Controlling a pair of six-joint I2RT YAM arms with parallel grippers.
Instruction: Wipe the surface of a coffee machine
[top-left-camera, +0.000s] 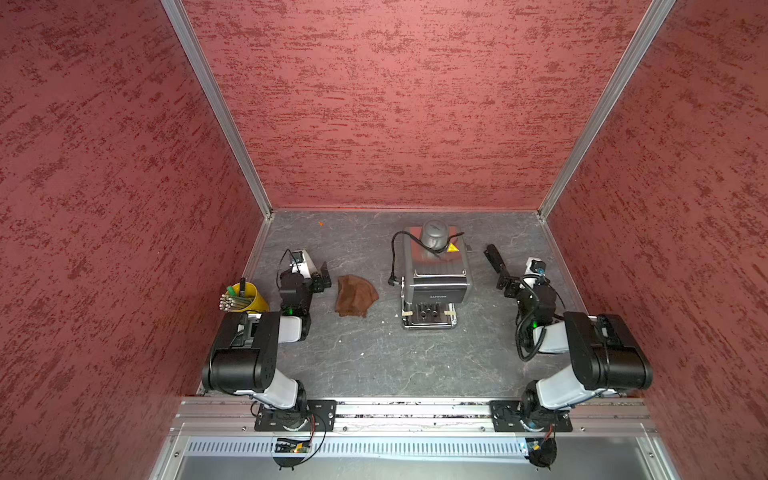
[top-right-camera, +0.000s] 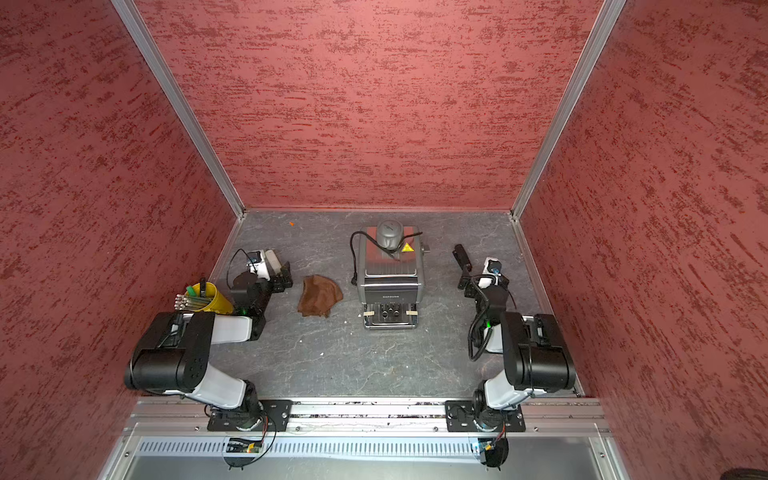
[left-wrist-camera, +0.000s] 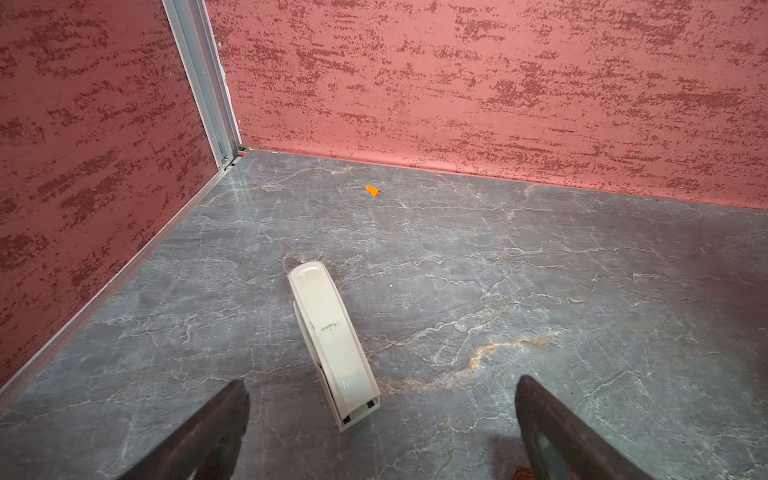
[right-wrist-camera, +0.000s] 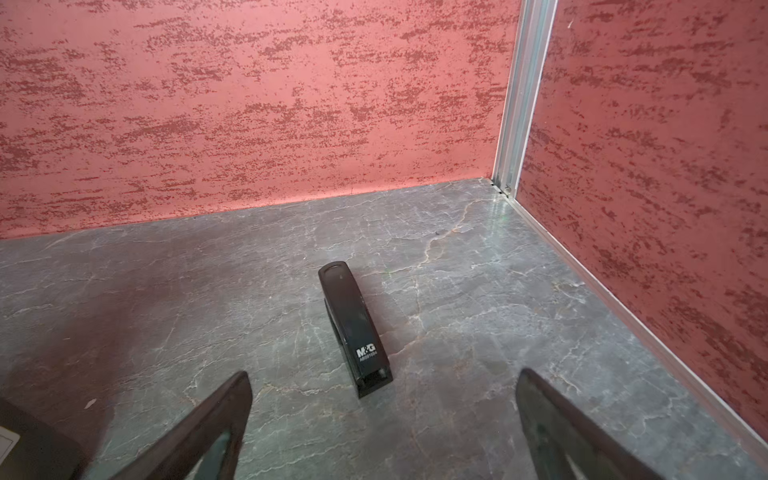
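The grey metal coffee machine (top-left-camera: 436, 268) stands at the centre of the table, its drip tray (top-left-camera: 429, 315) facing the arms. A black cable (top-right-camera: 369, 237) lies over its top beside a round grey part (top-right-camera: 389, 233). Left of the machine, a brown cloth (top-left-camera: 355, 296) lies crumpled flat on the table. My left gripper is open, to the left of the cloth and touching nothing. On the machine's other side my right gripper stands open too, with nothing between its fingers.
A white stapler (left-wrist-camera: 336, 344) lies ahead of the left gripper, a black stapler (right-wrist-camera: 354, 326) ahead of the right one. A yellow cup (top-left-camera: 254, 297) of pens stands by the left arm. An orange scrap (left-wrist-camera: 372, 190) lies far back. The front of the table is clear.
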